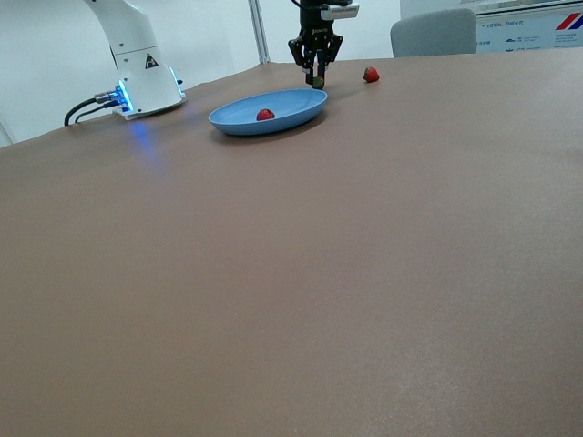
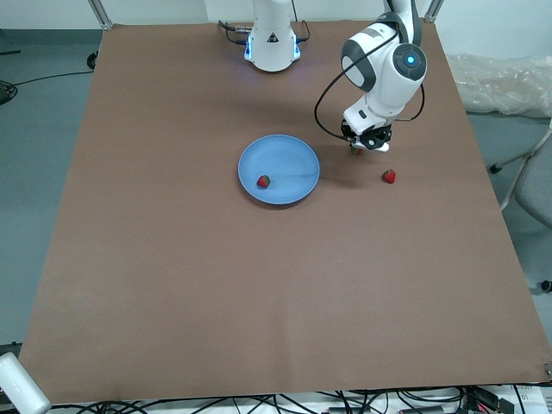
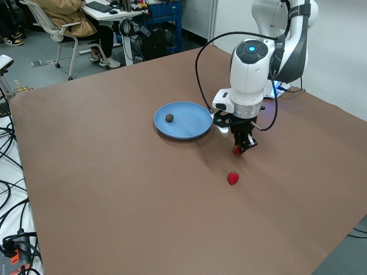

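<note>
A blue plate (image 2: pixel 279 169) holds one strawberry (image 2: pixel 263 181). My gripper (image 3: pixel 239 146) is low over the table beside the plate, right at a second strawberry (image 3: pixel 236 150), which is partly hidden by it; in the top view a green top shows at the fingertips (image 1: pixel 318 80). Whether the fingers are closed on that berry I cannot tell. A third strawberry (image 3: pixel 233 177) lies alone on the table (image 2: pixel 285 293), off the plate, near the gripper.
The arm base (image 1: pixel 146 86) stands at the back of the table. Cables (image 2: pixel 259 404) run along the front edge outside the tabletop. Most of the front of the table is clear.
</note>
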